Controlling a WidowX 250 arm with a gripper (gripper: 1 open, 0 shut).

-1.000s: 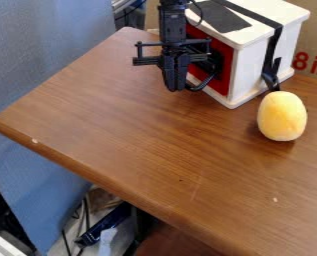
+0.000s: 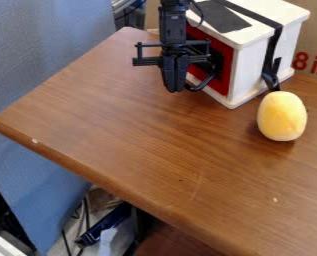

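Note:
My black gripper (image 2: 174, 70) hangs at the top centre, in front of a white box (image 2: 252, 75) with a red front panel (image 2: 214, 62) and black straps. Whether its fingers are open or shut is hard to make out. A yellow oval plush object (image 2: 281, 116) sits on the wooden table (image 2: 134, 140) at the right, below the box and apart from my gripper.
The table's left half and front are clear. Its left edge borders a blue-grey padded surface (image 2: 41, 60), with a gap below holding cables and clutter. A cardboard box (image 2: 310, 50) stands behind at the upper right.

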